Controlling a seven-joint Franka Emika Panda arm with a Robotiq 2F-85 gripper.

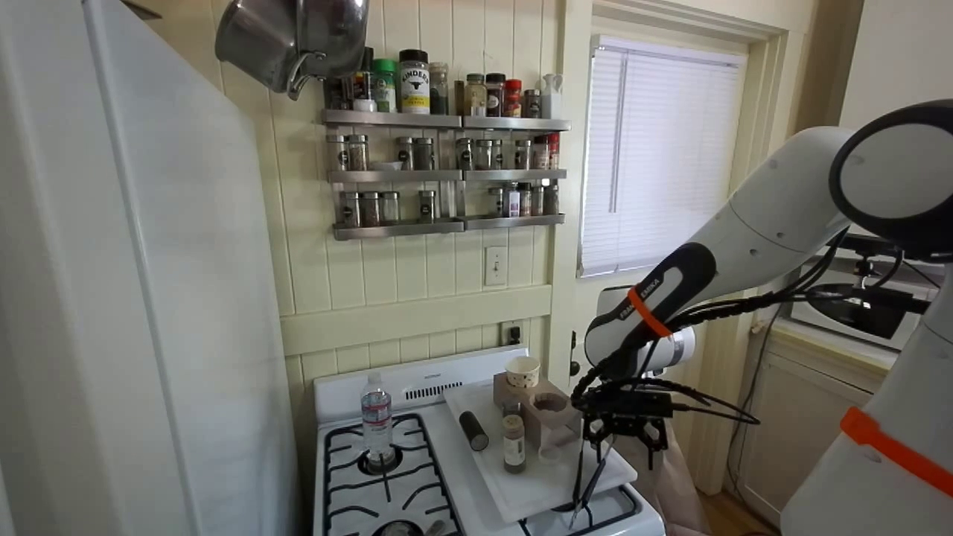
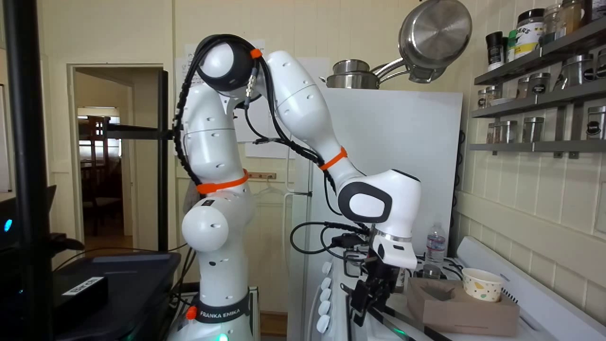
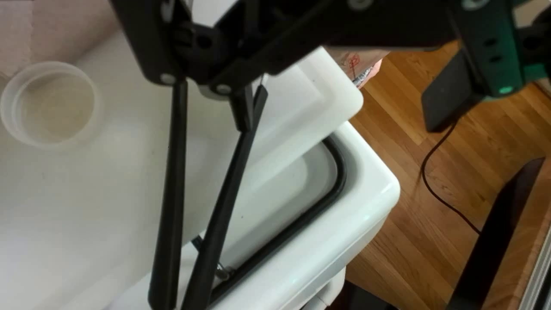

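My gripper (image 1: 622, 450) stands open beside the right part of the stove, its fingers spread apart. In the wrist view one finger (image 3: 243, 111) overlaps the black-handled tongs (image 3: 170, 206), while the other finger (image 3: 449, 98) appears over the wooden floor; no object is clearly gripped. Whether the nearer finger touches the tongs I cannot tell. The tongs' two arms diverge over the white tray (image 3: 103, 206), with their far ends hidden behind the gripper. A clear round cup (image 3: 54, 106) sits on the tray.
A cardboard block (image 2: 443, 304) carries a patterned paper cup (image 2: 483, 283). On the tray stand a spice jar (image 1: 514, 447) and a dark cylinder (image 1: 473, 430) lying down. A water bottle (image 1: 377, 415) occupies the left burners. Beyond the stove's right edge is open floor (image 3: 403, 227).
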